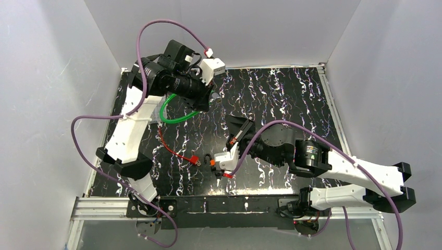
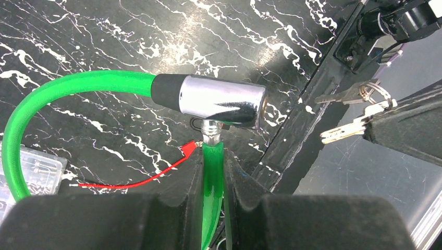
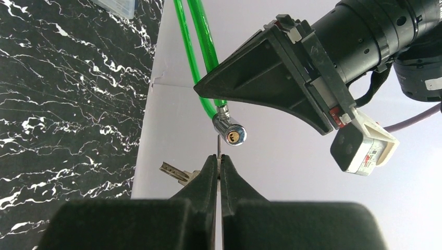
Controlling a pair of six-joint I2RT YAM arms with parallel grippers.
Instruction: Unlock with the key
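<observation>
A green cable lock with a silver cylinder (image 2: 224, 100) hangs above the table, its green cable (image 2: 78, 82) looping away to the left. My left gripper is shut on the green cable just below the cylinder. In the right wrist view the brass keyhole (image 3: 233, 137) faces my right gripper. That gripper is shut on a key (image 3: 219, 145), whose thin blade points up at the lock cylinder, apart from the keyhole. A second key (image 3: 175, 172) dangles beside the fingers. The left wrist view shows the keys (image 2: 346, 130) right of the lock, clear of it.
On the table lie a red cord (image 1: 174, 151) and a black and orange item (image 1: 212, 162), partly behind the right arm. A clear plastic case (image 2: 39, 169) stands at the left. The back right of the marbled tabletop (image 1: 292, 94) is free.
</observation>
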